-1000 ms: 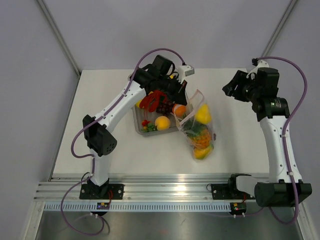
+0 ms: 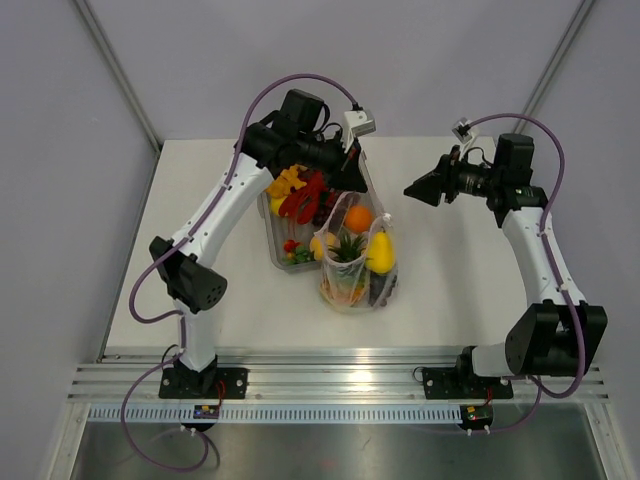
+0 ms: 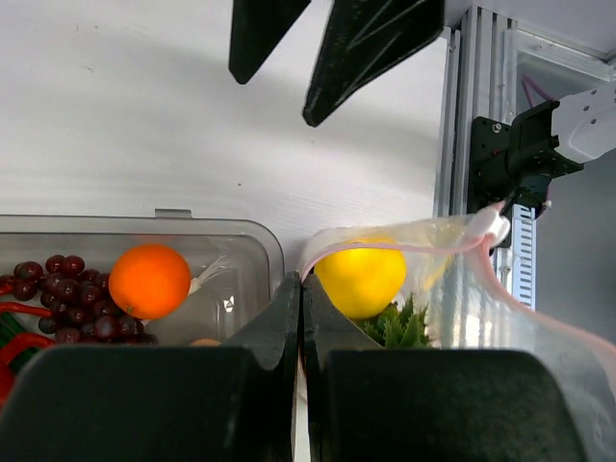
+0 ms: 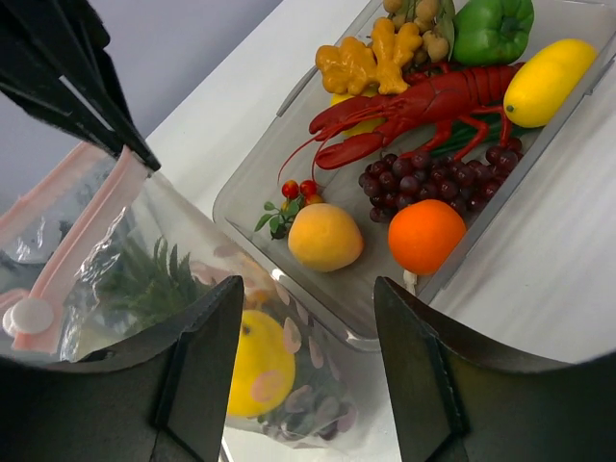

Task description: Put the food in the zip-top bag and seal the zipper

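The clear zip top bag (image 2: pixel 350 302) stands in front of the grey tray, with a pineapple (image 2: pixel 347 247) and a yellow fruit (image 2: pixel 380 253) showing through it. Its pink-edged mouth gapes in the left wrist view. My left gripper is shut on one side of that rim, the film entering between its fingertips. My right gripper (image 2: pixel 425 191) is open to the right of the bag, apart from it in the top view. Only background lies between its fingers in the right wrist view. The bag's lower contents are partly blurred by the film.
The grey tray (image 4: pixel 255 241) still holds food: a red lobster (image 4: pixel 423 108), grapes (image 4: pixel 433 180), an orange (image 4: pixel 426 237), a peach (image 4: pixel 325 238) and a green pepper (image 4: pixel 491 31). White table on the right and at the front left is clear.
The bag has swung left, now partly covering the tray's front corner and the peach. My left gripper has shifted slightly up and left, keeping the rim. My right gripper has come leftward, towards the bag.
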